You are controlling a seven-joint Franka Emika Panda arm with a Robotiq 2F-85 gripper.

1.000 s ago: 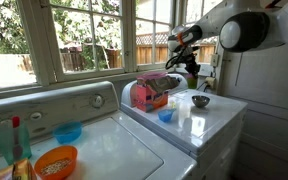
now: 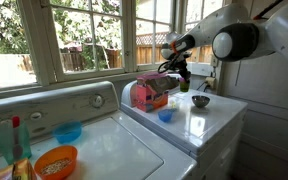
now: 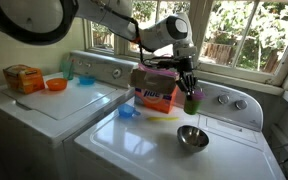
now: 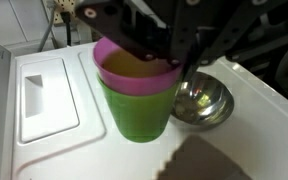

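Observation:
My gripper [image 3: 190,86] is shut on the rim of a green cup [image 3: 192,104] with a pink upper edge, held upright above the white machine top. Close up in the wrist view, the green body [image 4: 141,115] and pink rim [image 4: 108,68] fill the middle, and the dark fingers hide part of the rim. The pink part is a second cup nested inside. A shiny metal bowl [image 3: 192,138] sits on the white top, just beyond the cup in the wrist view [image 4: 203,101] and apart from it.
An orange-red detergent box [image 3: 156,88] stands by the back panel. Nearby are a blue bowl [image 2: 165,115] and a flat yellow item [image 3: 164,119]. The neighbouring machine carries an orange bowl [image 2: 56,162], another blue bowl [image 2: 66,132] and a translucent green cup [image 2: 15,137]. Windows rise behind.
The bowls and box have stayed put.

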